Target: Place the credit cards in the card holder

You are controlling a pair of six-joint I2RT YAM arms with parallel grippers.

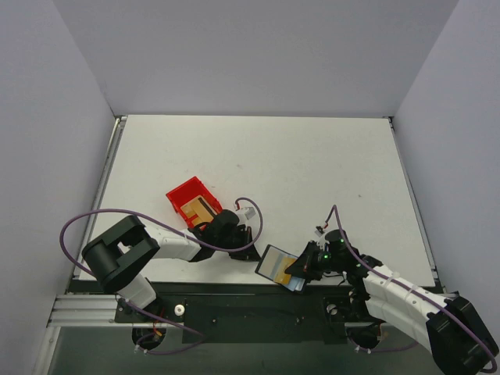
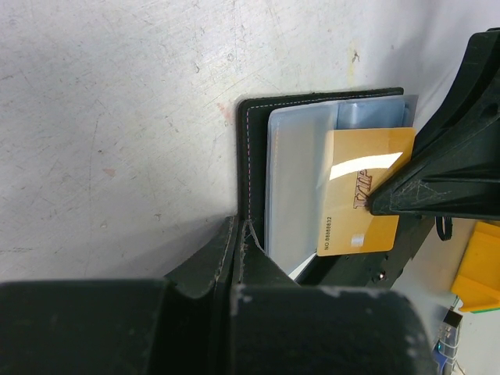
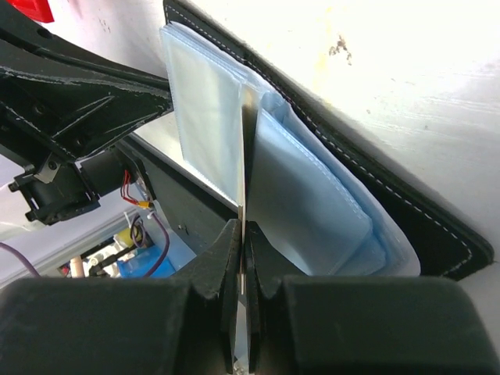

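Note:
At the table's front edge the card holder (image 1: 272,266) lies opened, its black cover (image 2: 248,156) stitched and its clear sleeves (image 2: 301,187) fanned up. My right gripper (image 1: 291,269) is shut on a gold credit card, seen edge-on in the right wrist view, standing between the sleeves. Whether its leading edge is inside a pocket, I cannot tell. The shut left gripper has its tips at the holder's left edge; I cannot see whether any of that edge is between them.
A red box (image 1: 182,192) with gold cards (image 1: 199,209) in it stands behind the left arm. Both grippers are close together at the holder. The back and right of the white table (image 1: 312,164) are clear.

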